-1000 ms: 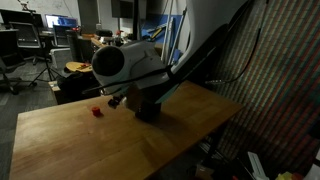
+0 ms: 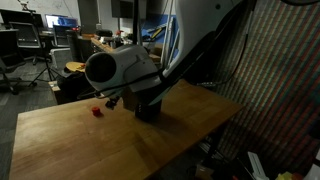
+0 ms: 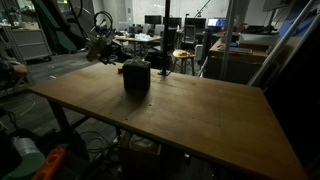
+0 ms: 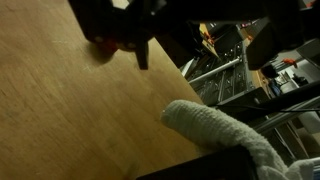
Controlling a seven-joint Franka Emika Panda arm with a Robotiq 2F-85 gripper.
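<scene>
A small red object (image 2: 96,111) lies on the wooden table, left of a dark box (image 2: 148,109). In the wrist view, part of the red object (image 4: 106,46) shows behind the dark fingers of my gripper. The gripper is open and I see nothing held in it; how far it stands above the table is hard to judge. A pale rolled cloth (image 4: 225,128) extends past the dark box (image 4: 205,165) in the wrist view. From the other side, the box (image 3: 137,77) stands near the table's edge, with my gripper (image 3: 104,47) beyond it.
Much of the wooden tabletop (image 3: 210,105) is bare. A stool (image 3: 183,60) and office desks stand behind the table. A ribbed dark wall (image 2: 280,75) rises on the right in the first exterior view.
My arm has shifted slightly left and down in the first exterior view, bringing the gripper nearer the red object. The red object and the box stay where they were.
</scene>
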